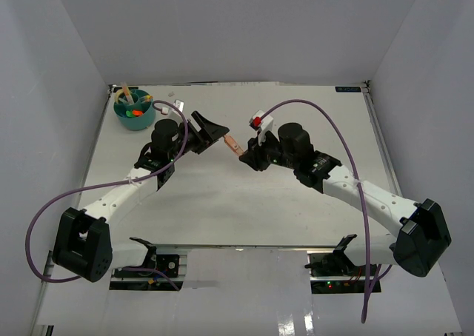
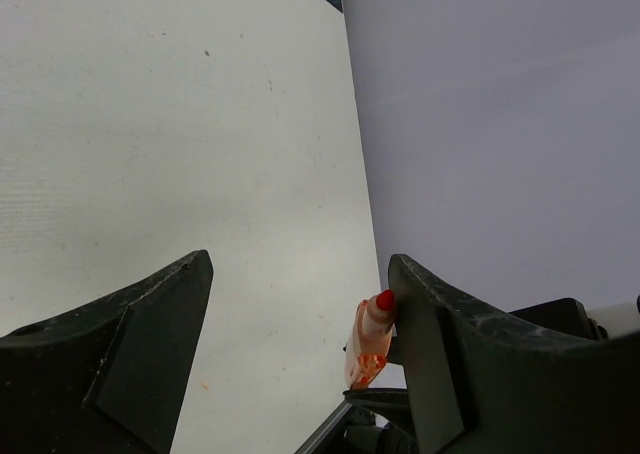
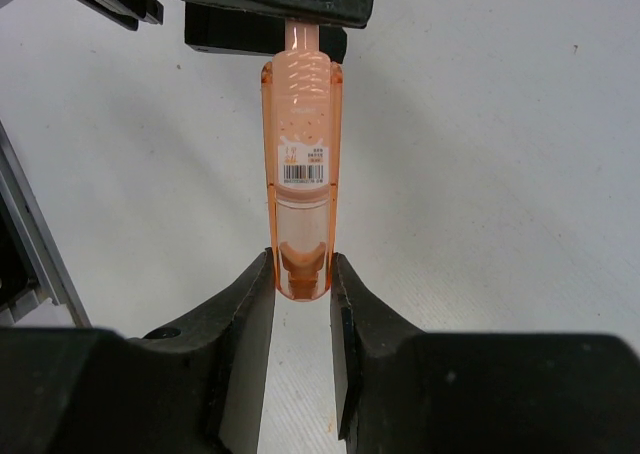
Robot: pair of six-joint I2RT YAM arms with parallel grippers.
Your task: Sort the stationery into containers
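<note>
An orange translucent stationery item (image 1: 233, 146) with a barcode label hangs above the table's middle. My right gripper is shut on its lower end. My left gripper stands open at the item's other end, its fingers just beside it; in the left wrist view the item (image 2: 366, 344) shows a red tip by the right-hand finger, and I cannot tell whether they touch. A teal round container (image 1: 133, 123) with several stationery pieces sits at the back left.
The white table (image 1: 311, 210) is clear around and below both grippers. Grey walls (image 1: 407, 129) border it at the sides and back.
</note>
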